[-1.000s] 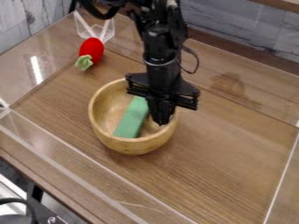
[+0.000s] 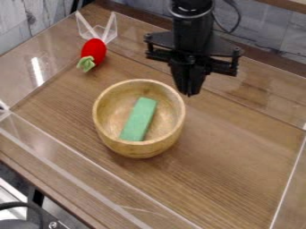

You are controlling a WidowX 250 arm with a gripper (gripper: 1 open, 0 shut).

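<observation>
A green block (image 2: pixel 139 120) lies inside a tan oval bowl (image 2: pixel 116 137) left of centre. My black gripper (image 2: pixel 187 72) hangs above and behind the bowl's back right edge, clear of the block. Its fingertips point down; whether they are open or shut is hard to tell.
A red object with a green end (image 2: pixel 93 52) lies at the back left beside a pale, indistinct shape. The wooden table (image 2: pixel 239 161) is clear to the right and in front. A black cable shows at the bottom left.
My gripper has risen out of the bowl and moved back, away from the green block, which stays in the bowl.
</observation>
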